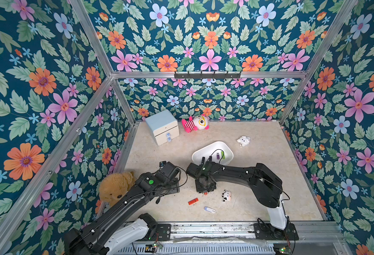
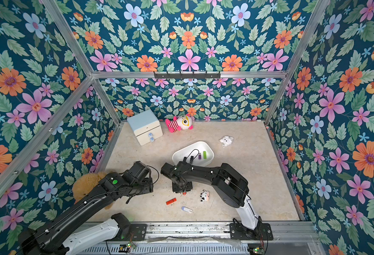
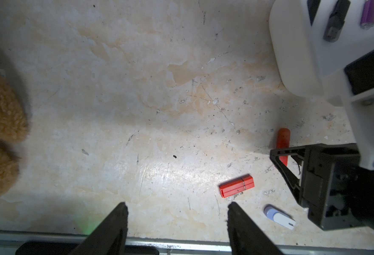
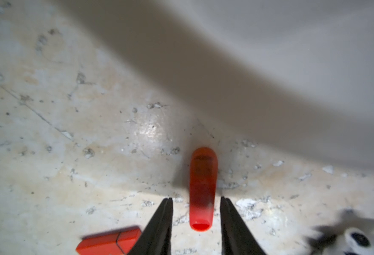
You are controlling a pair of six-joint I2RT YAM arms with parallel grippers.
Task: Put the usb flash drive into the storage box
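A red flash drive (image 4: 202,187) lies on the table, its length between the two fingers of my right gripper. Slim gaps show on both sides of it in the right wrist view, so a firm grip cannot be made out. Another red flash drive (image 3: 236,186) and a white-and-lilac one (image 3: 279,216) lie nearby. Just behind the right gripper stands the open white storage box (image 3: 295,63), holding several drives, among them a purple one (image 2: 199,156) and a green one (image 2: 204,155). My left gripper hangs open and empty over the table.
A cow toy (image 1: 226,195) sits right of the right gripper. At the back are a blue-lidded drawer box (image 1: 161,127), a pink plush (image 1: 195,123) and a small white toy (image 1: 243,141). The teddy bear (image 1: 116,187) is far left. Table centre-left is free.
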